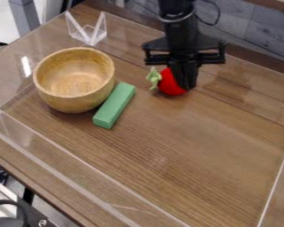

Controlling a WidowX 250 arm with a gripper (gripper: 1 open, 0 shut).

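Observation:
The black gripper (185, 58) is at the upper middle of the camera view, over a red round object (170, 83) with a pale green top (154, 78), partly hidden by the gripper. Whether anything is between its fingers cannot be made out; it appears low and close to the red object. A green block (114, 106) lies to the lower left of it.
A wooden bowl (74, 63) sits at the left, with a white wire-like holder (86, 30) behind it. The right and front of the wooden table (192, 168) are clear.

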